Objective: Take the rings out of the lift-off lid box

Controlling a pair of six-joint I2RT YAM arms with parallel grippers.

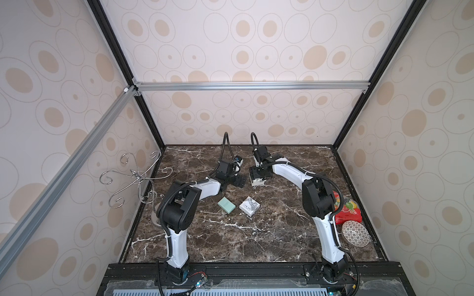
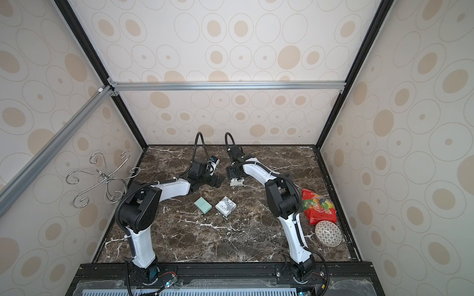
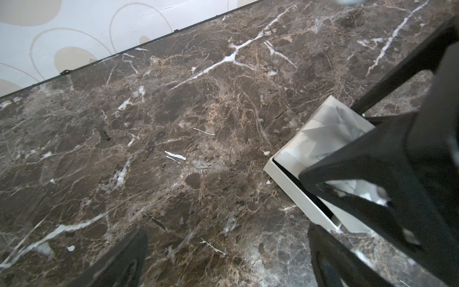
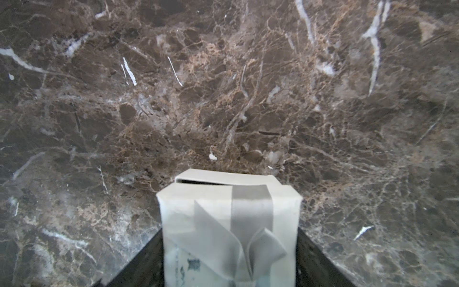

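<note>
A white box with a grey ribbon print (image 4: pixel 229 224) lies on the marble table, its lid resting askew over the base. My right gripper (image 1: pixel 256 175) straddles it from above, fingers low on either side in the right wrist view; whether they press on it I cannot tell. My left gripper stands open just left of that box, nothing between its fingers. A second white patterned box (image 1: pixel 249 206) and a mint-green box (image 1: pixel 226 205) lie in front of the grippers. No rings can be made out for certain.
A red printed bag (image 2: pixel 320 212) and a round patterned mat (image 2: pixel 328 233) lie at the right edge. A wire rack (image 1: pixel 135 175) is at the left. The back and front middle of the table (image 1: pixel 237 236) are mostly clear.
</note>
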